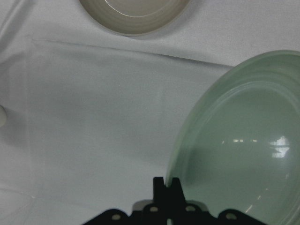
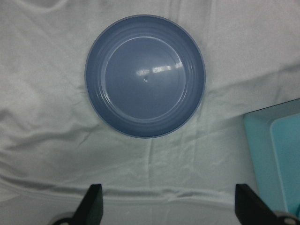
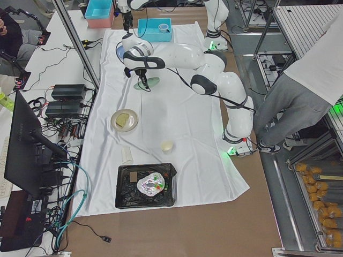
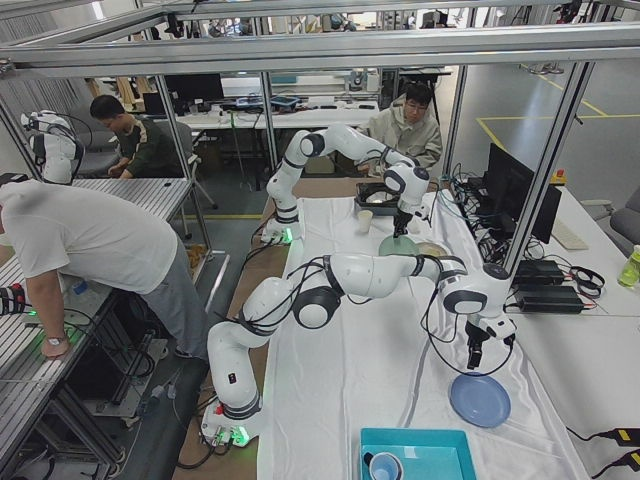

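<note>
My left gripper is shut on the rim of a green plate (image 1: 239, 140), which also shows under the wrist in the camera left view. A beige plate (image 1: 133, 14) with something yellowish on it, as the camera left view shows, lies near it on the white cloth. My right gripper stands open above the cloth, with nothing between its fingers. A blue plate (image 2: 145, 77) lies below it, beside a light blue bin (image 2: 262, 154) that holds a small cup (image 4: 385, 466).
A black tray (image 3: 123, 187) with a foil-like item lies at the near end, with a pale cup (image 3: 166, 144) and a whitish item (image 3: 127, 154) behind it. Cloth between these is largely clear. Monitors and cables line one side.
</note>
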